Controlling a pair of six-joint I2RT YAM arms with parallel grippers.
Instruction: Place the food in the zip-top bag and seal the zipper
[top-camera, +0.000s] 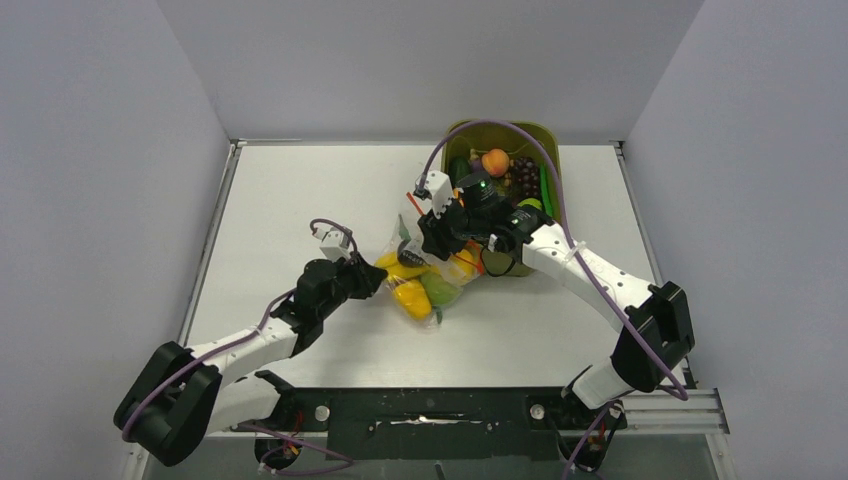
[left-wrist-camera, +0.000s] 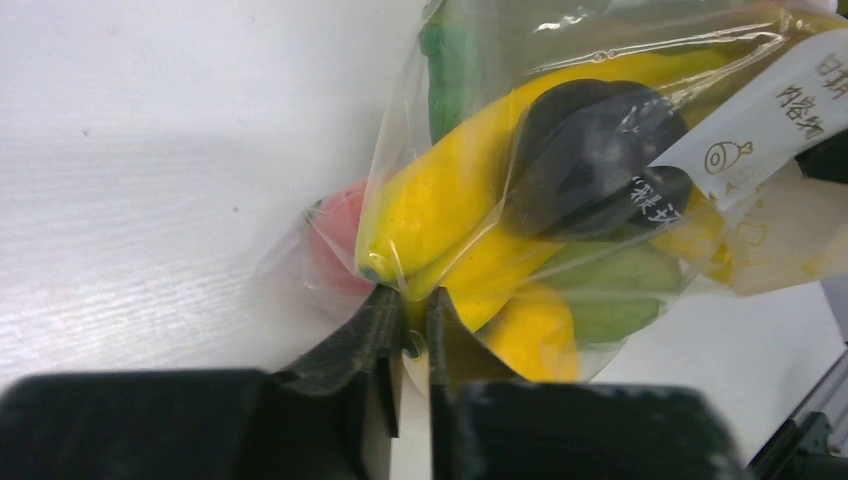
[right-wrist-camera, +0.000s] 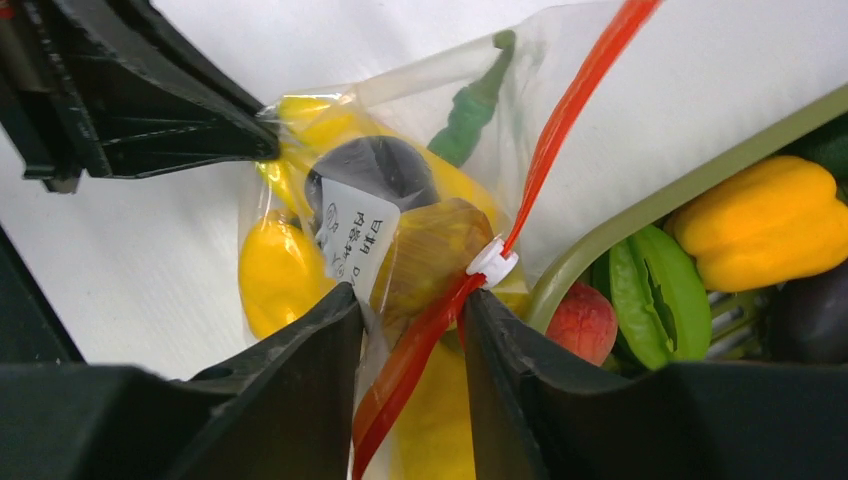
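Observation:
The clear zip bag (top-camera: 438, 290) lies mid-table, filled with yellow bananas (left-wrist-camera: 440, 215), a dark round item (left-wrist-camera: 595, 150), a green pepper (right-wrist-camera: 468, 120) and other food. Red zipper strip (right-wrist-camera: 572, 110) runs along its mouth, with a white slider (right-wrist-camera: 492, 262) on it. Around that strip, my right gripper stands part open, one finger close to the slider. At the bag's left edge, the fingers of my left gripper stand a narrow gap apart, with film and a banana tip between them; whether they grip is unclear.
An olive-green basket (top-camera: 550, 140) of produce stands at the back right, close beside the bag. In it are an orange fruit (top-camera: 495, 163) and a yellow pepper (right-wrist-camera: 765, 225). Left and front right of the table are clear.

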